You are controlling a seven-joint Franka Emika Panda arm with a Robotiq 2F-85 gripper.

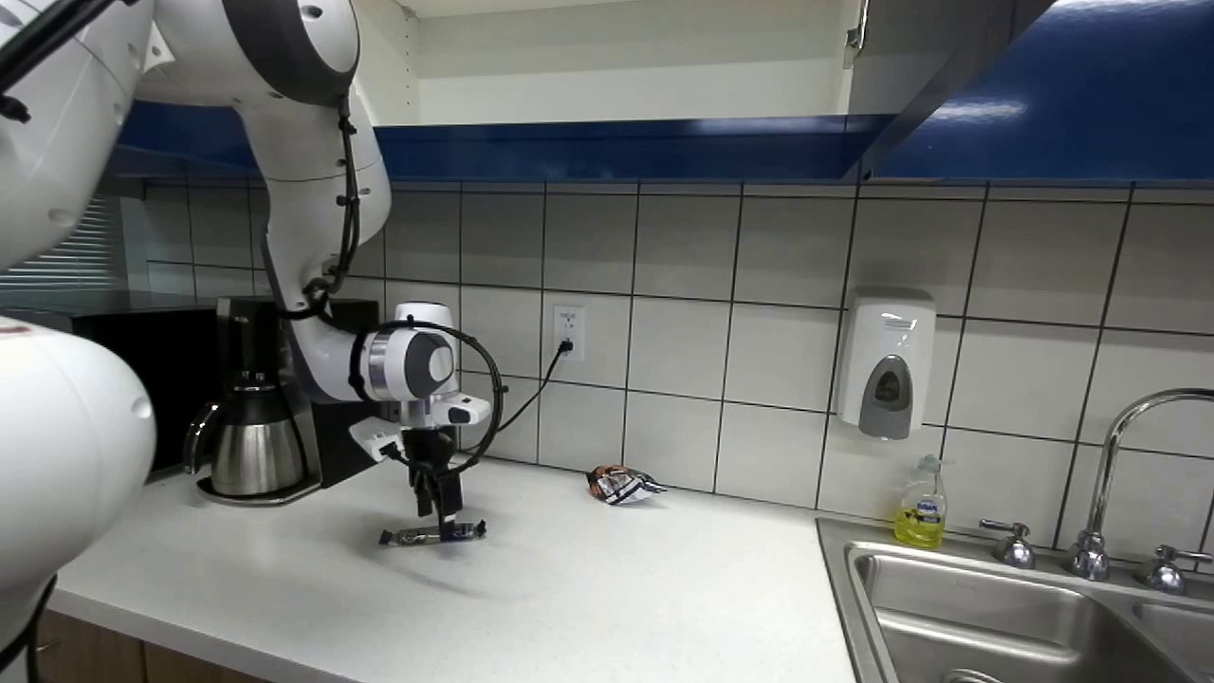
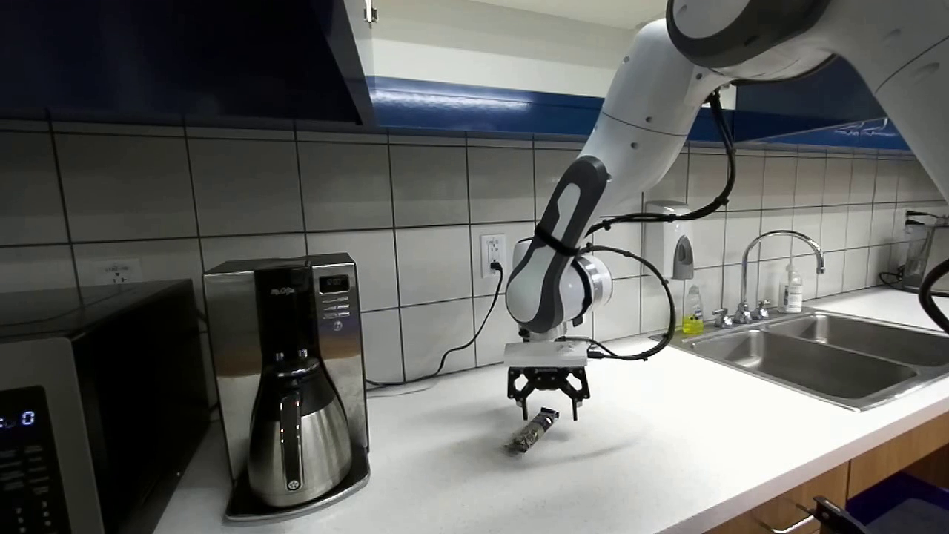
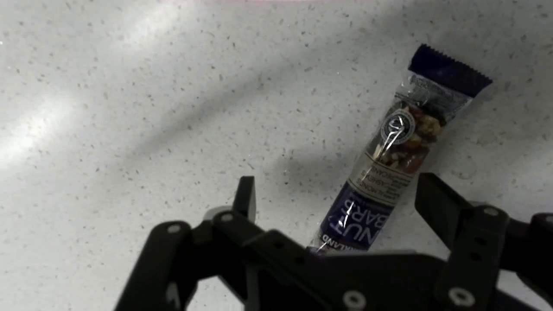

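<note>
A wrapped nut bar (image 3: 381, 176) with purple ends lies flat on the white counter (image 1: 637, 592). The wrist view has it slanting between the two spread fingers of my gripper, its lower end hidden behind the gripper's body. From the second exterior side, the gripper (image 2: 549, 417) is open just above the bar (image 2: 533, 431), fingers pointing down on either side of its far end. In exterior view 1 the gripper (image 1: 439, 522) appears edge-on over the bar (image 1: 421, 534). Nothing is held.
A crumpled snack bag (image 1: 621, 484) lies by the tiled wall. A coffee maker (image 2: 293, 383) and a microwave (image 2: 98, 400) stand on one side, the steel sink (image 1: 1002, 615) with a soap bottle (image 1: 920, 507) on the other. The counter's middle is clear.
</note>
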